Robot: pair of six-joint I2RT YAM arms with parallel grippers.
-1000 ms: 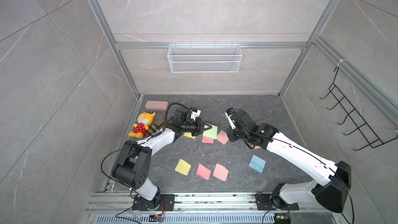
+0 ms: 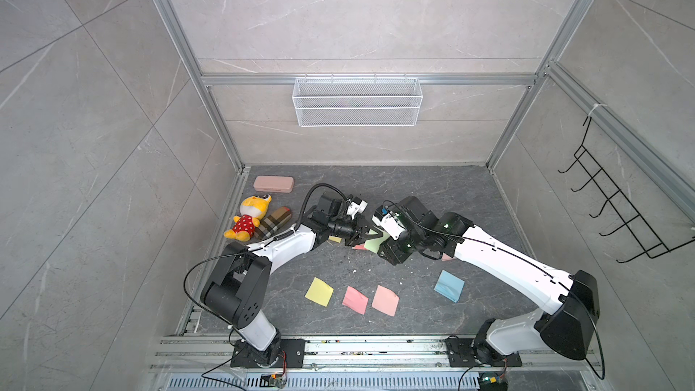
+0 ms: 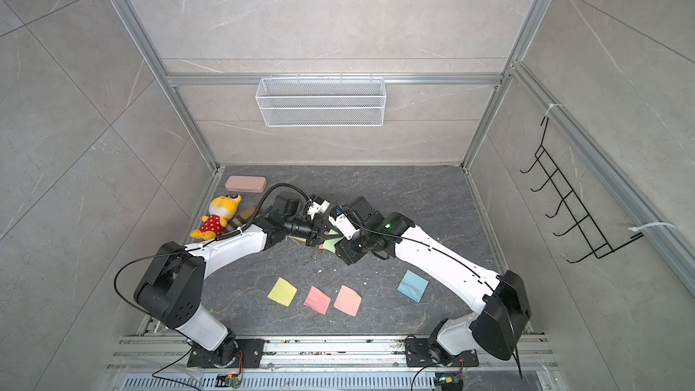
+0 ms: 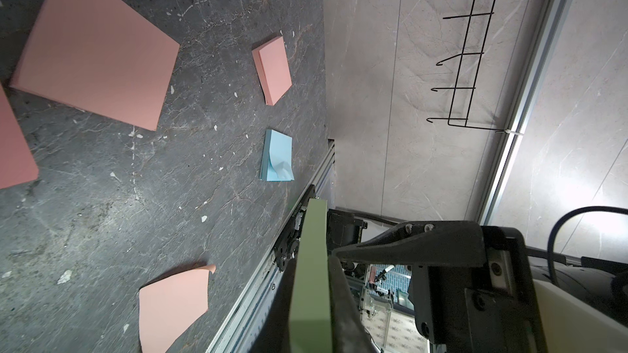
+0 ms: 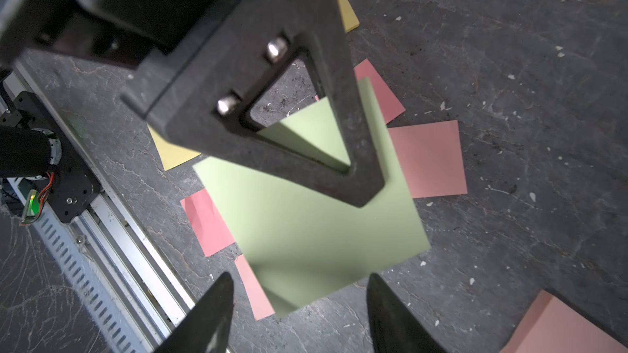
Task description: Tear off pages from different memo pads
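Observation:
A light green memo pad is held aloft in my left gripper, which is shut on it; in the left wrist view its edge runs between the fingers. My right gripper stands open just by that pad, its two blurred fingertips at the pad's lower edge. Pink pads lie on the table beneath, with yellow pieces. Along the front lie a yellow sheet, two pink sheets and a blue pad.
A plush toy, a striped item and a pink case stand at the left. A wire basket hangs on the back wall, black hooks on the right wall. The back right table is clear.
My right gripper has moved left toward the green pad, and my left gripper has shifted slightly right with it, so the two are close together.

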